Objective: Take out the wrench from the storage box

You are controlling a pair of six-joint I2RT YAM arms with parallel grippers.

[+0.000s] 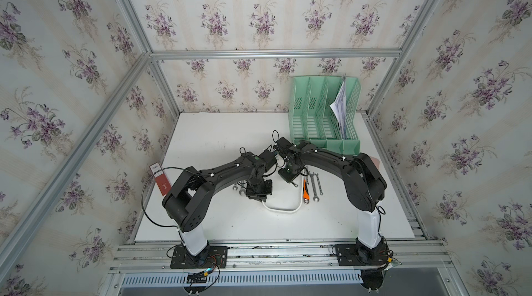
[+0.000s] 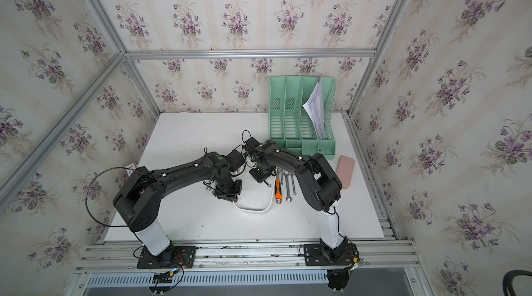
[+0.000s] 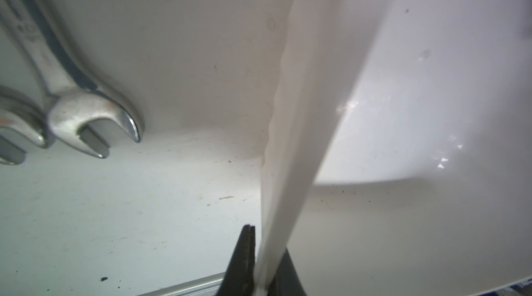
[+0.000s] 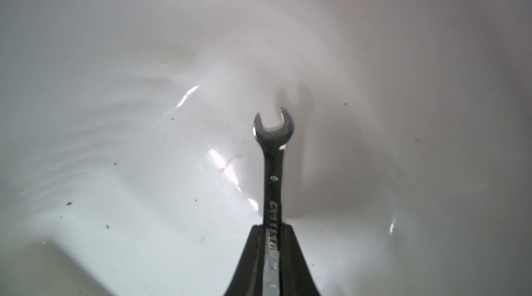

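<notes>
A small silver wrench (image 4: pixel 272 179) is inside the white storage box, in the right wrist view. My right gripper has a finger on each side of its handle, apparently touching, and its open-ended head points away from the fingers. The head's shadow falls apart from it on the box floor, so that end seems raised. My left gripper is shut on the thin wall of the white box (image 3: pixel 310 146), the wall running between its fingers. From above, the arms cover the far part of the box; its near rim (image 1: pixel 285 211) shows.
Outside the box's left wall lie other wrenches (image 3: pixel 74 107). Right of it are an orange-handled tool (image 1: pixel 306 189) and several wrenches (image 1: pixel 314 188). A green file rack (image 1: pixel 324 143) stands behind the right arm. The table's front strip is clear.
</notes>
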